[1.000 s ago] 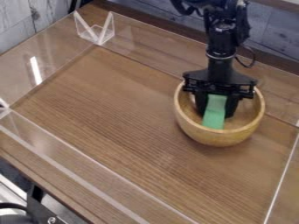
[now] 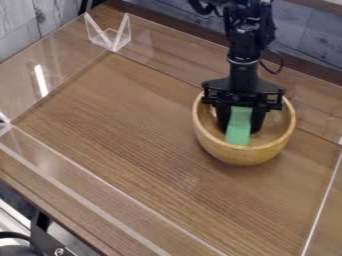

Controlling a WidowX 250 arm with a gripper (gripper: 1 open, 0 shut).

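A round orange-tan bowl (image 2: 245,154) sits on the wooden table at the right. My black gripper (image 2: 243,106) hangs over it, its fingers reaching down into the bowl around a green object (image 2: 239,137) that stands tilted inside. Whether the fingers touch or hold the green object is hard to tell, as they are dark and partly hidden.
The wooden table (image 2: 120,150) is clear at the left and front. A clear plastic holder (image 2: 111,32) stands at the back left. A grey wall lines the back, and a black cable shows at the lower left corner.
The gripper and bowl have shifted slightly to the left over the last second, with the green object still inside the bowl.
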